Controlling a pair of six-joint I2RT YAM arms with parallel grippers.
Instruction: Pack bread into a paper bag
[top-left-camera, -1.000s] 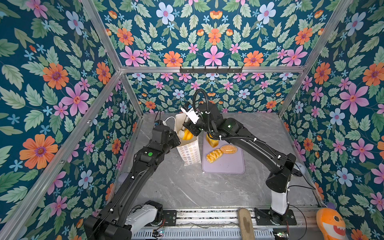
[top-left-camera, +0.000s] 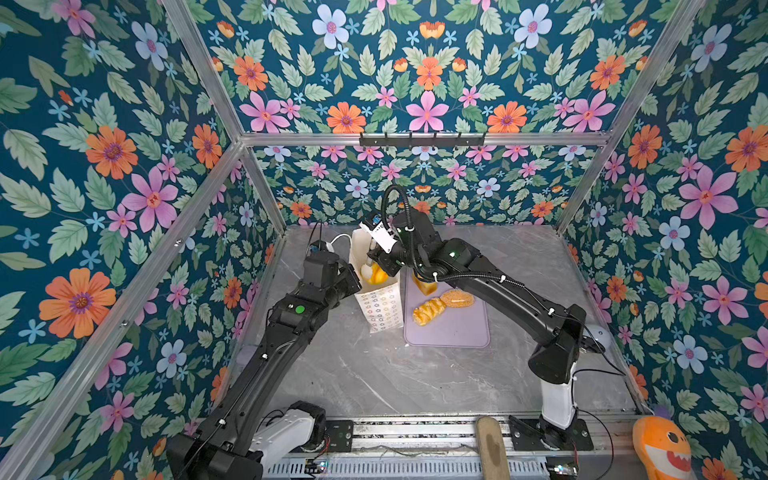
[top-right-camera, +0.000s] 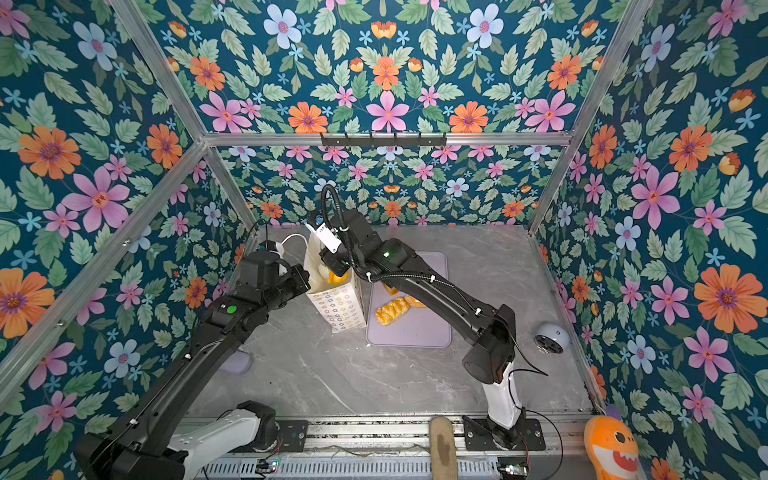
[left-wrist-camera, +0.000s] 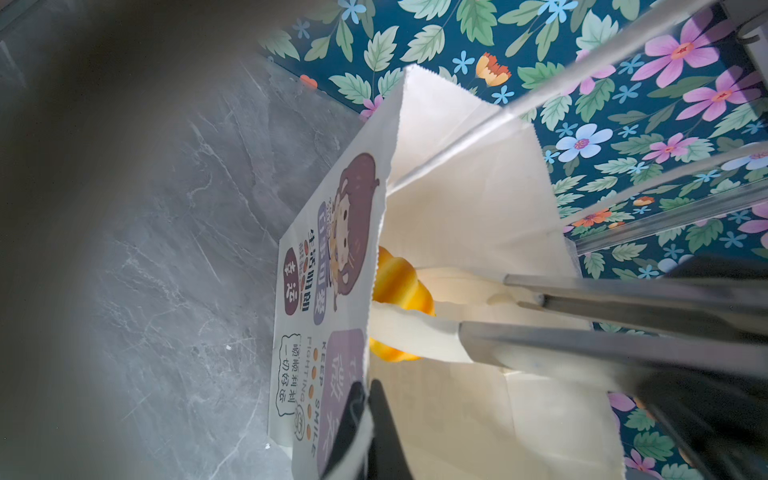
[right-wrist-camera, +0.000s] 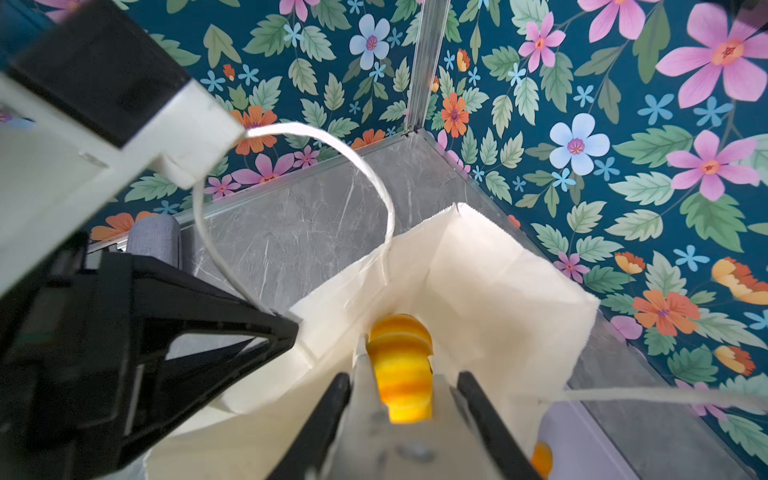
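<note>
A printed paper bag (top-left-camera: 381, 310) stands open-topped on the table. At its near left edge my left gripper is shut on the paper rim. Inside the bag lies a yellow-orange bread roll, seen end-on as a bread roll (right-wrist-camera: 402, 376) in the right wrist view. My right gripper holds tongs that reach into the bag mouth with their tips apart, on either side of this roll. On the lilac tray (top-left-camera: 448, 337) lie a braided bread (top-left-camera: 429, 311), an oval bread (top-left-camera: 457, 298) and a partly hidden bread piece (top-left-camera: 424, 285).
The tray stands just right of the bag, under my right forearm (top-left-camera: 496, 284). A round white device (top-right-camera: 551, 337) sits at the table's right side. Bare grey table (top-left-camera: 360, 372) lies in front of bag and tray.
A second ago my right gripper was slightly higher; it is a little lower now. The left arm and the bag stayed put.
</note>
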